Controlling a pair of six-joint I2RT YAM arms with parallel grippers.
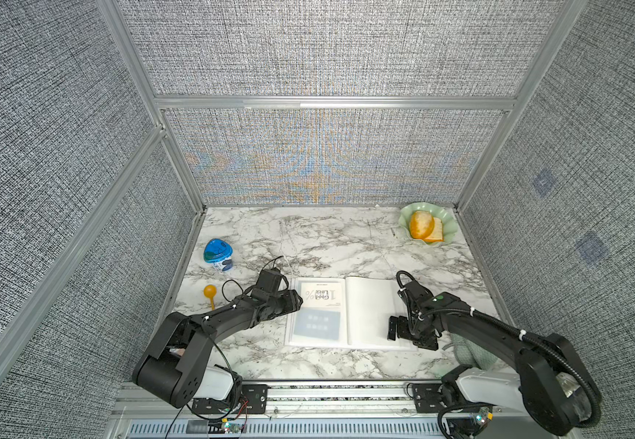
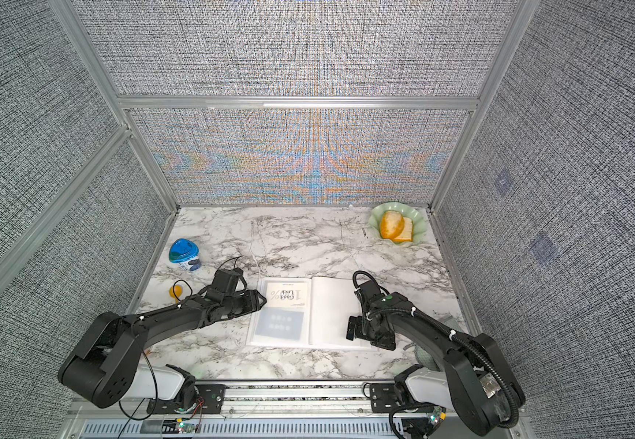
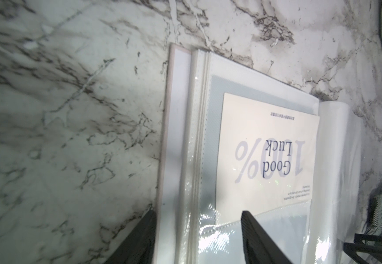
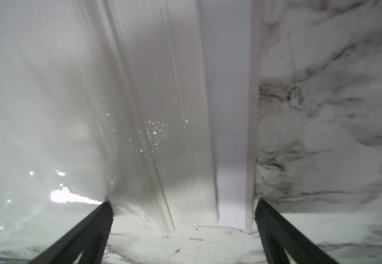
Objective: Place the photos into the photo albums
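Note:
The photo album (image 1: 376, 311) lies open on the table. Its left page holds a cream "Good Luck 100%" photo (image 3: 261, 154) in the upper pocket, and the lower pocket (image 3: 252, 242) looks blue-grey. The right page (image 4: 45, 110) is blank and white under shiny clear film. At the album's left edge my left gripper is open, its fingers to either side of that edge with nothing visibly held. My right gripper stands open over the right page's lower outer corner, the page edge showing between its blurred fingers. No loose photo shows.
A green bowl with bread (image 1: 427, 225) stands at the back right. On the left are a blue-lidded tub (image 1: 218, 252) and a yellow spoon (image 1: 209, 292). A grey-green cloth-like item (image 1: 474, 355) lies beneath the right arm. The middle back of the table is clear.

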